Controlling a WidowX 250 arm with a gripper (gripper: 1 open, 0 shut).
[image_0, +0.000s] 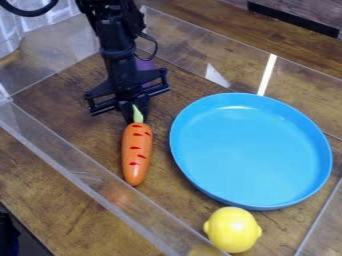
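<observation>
My black gripper (131, 104) is low over the wooden floor of the enclosure, at the green top end of a toy carrot (136, 150). The orange carrot lies lengthwise below it, left of a large blue plate (250, 115). The fingers look closed over or beside the green leaves; whether anything is between them is hidden.
A yellow lemon (233, 229) lies below the plate. A purple object (143, 64) is partly hidden behind the arm. Clear plastic edges border the wooden area, with bare wood at the left.
</observation>
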